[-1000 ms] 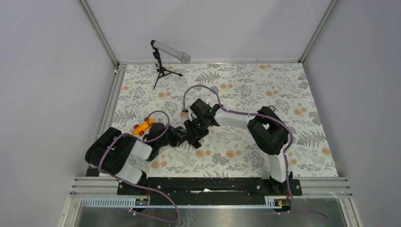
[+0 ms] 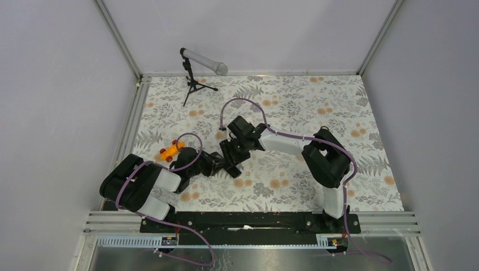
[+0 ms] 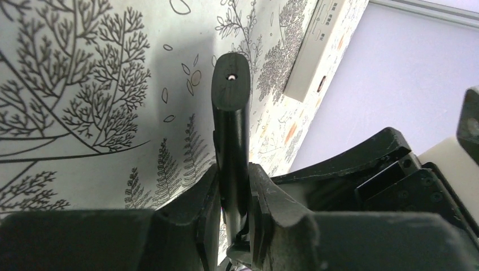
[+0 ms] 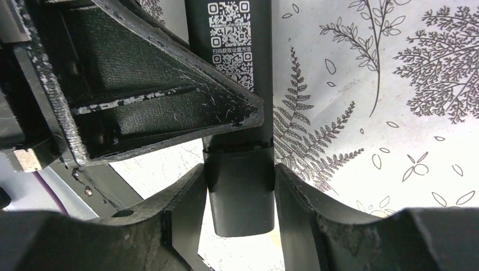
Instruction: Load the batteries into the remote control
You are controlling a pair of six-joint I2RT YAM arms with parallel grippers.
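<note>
The black remote control (image 2: 234,170) is lifted between my two arms. My left gripper is shut on the remote, its fingers on both sides of the slim body. In the right wrist view a left finger (image 4: 164,101) crosses the remote's labelled face (image 4: 231,34). Below it, the smooth battery cover (image 4: 240,197) fills the lower end, with a thin seam above it. My right gripper has its fingertips apart, one at each edge of the cover. Whether they press on it cannot be told. No batteries are visible.
A white box (image 3: 316,51) lies on the patterned cloth beyond the remote in the left wrist view. An orange toy car (image 2: 171,151) sits beside the left arm. A microphone on a tripod (image 2: 192,84) stands at the back left. The cloth's right side is clear.
My right gripper has shifted slightly up and right in the top view over the last second, showing more of the remote's lower end. The left arm has barely moved.
</note>
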